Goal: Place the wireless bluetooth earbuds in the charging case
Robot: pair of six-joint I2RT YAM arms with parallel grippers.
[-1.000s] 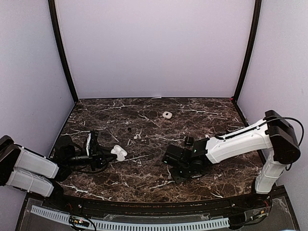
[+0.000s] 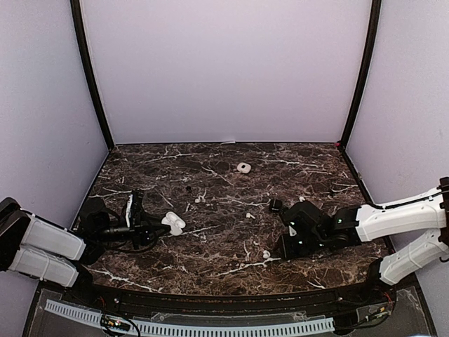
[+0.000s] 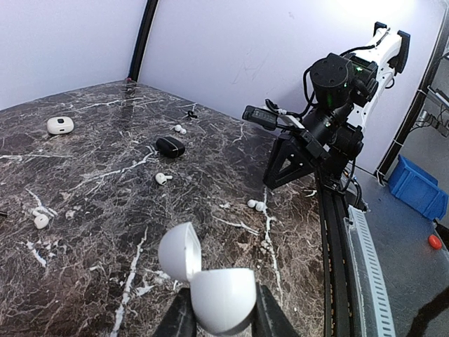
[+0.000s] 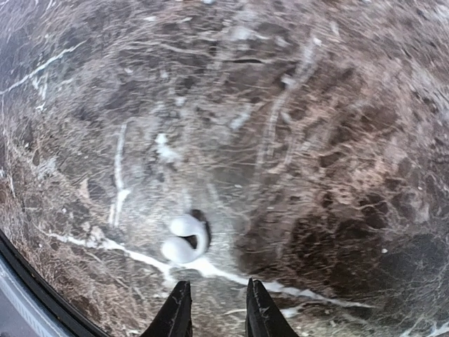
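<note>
My left gripper [image 2: 158, 227] is shut on a white charging case [image 3: 223, 300] with its lid raised; the case's inside is hard to make out. My right gripper hangs part open over the marble table, nothing seen between its fingers. Just beyond its fingertips in the right wrist view lies a white clip-shaped earbud, also in the top view [image 2: 266, 254]. A single white earbud [image 3: 162, 178] lies farther back, near a black case [image 2: 275, 205].
A closed white case [image 2: 244, 168] sits at the back middle. Small white pieces [image 3: 41, 220] and dark bits are scattered on the table [image 2: 210, 267]. The table's front edge runs close below the right gripper.
The right arm has moved to the right, uncovering the white earbud at the front. The left gripper with the case has stayed in place.
</note>
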